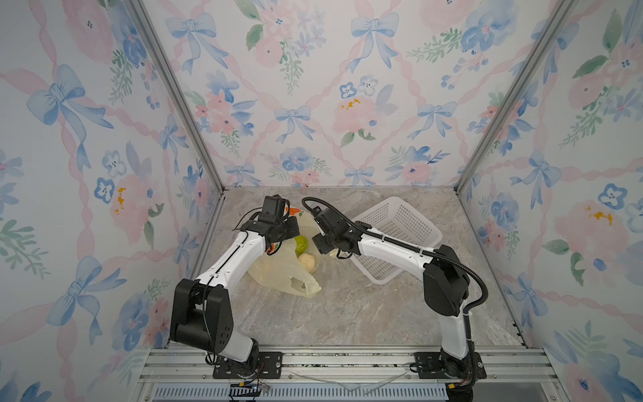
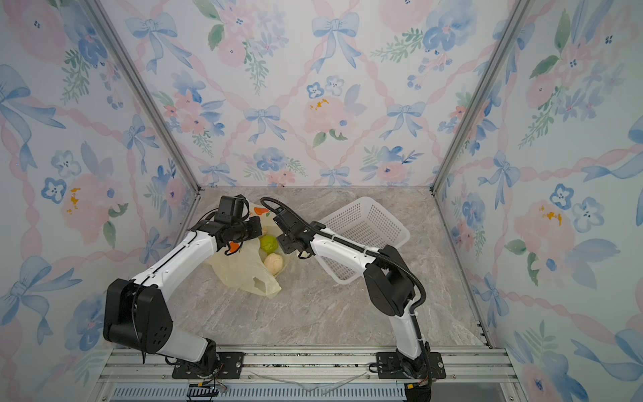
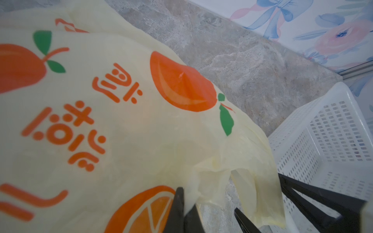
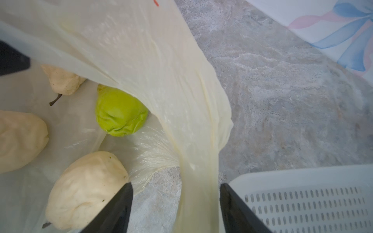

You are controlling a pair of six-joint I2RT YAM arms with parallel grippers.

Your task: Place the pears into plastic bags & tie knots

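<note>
A cream plastic bag [image 3: 128, 89] with orange fruit prints lies on its side, its mouth held up. Several pears are inside its opening: a green one [image 4: 120, 112], a large pale pear [image 4: 87, 186], another pale pear [image 4: 21, 139] and a smaller pale one [image 4: 64, 81]. My left gripper is shut on the bag's edge, the thin film running up between its fingertips. My right gripper stands part open at the bag's right-hand rim; a hanging strip of film passes between its fingers without visible pinching.
The white perforated basket [image 1: 402, 224] stands right of the bag, partly under my right arm, and its visible inside looks empty. Clear grey tabletop [image 1: 361, 311] lies in front of bag and basket.
</note>
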